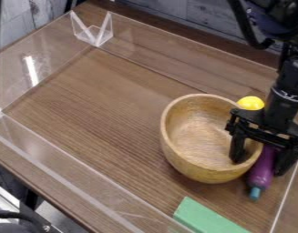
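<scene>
My black gripper (260, 146) is low at the right, its fingers reaching over the right side of a wooden bowl (192, 129) and beside a purple object (261, 180) with a blue tip. Whether the fingers are open or shut on anything is hard to tell. A yellow round object (251, 103) lies behind the bowl, partly hidden by the arm.
A green block (209, 216) lies at the front right. A clear bin-like holder (93, 27) stands at the back left. The left and middle of the wooden table (90, 109) are clear.
</scene>
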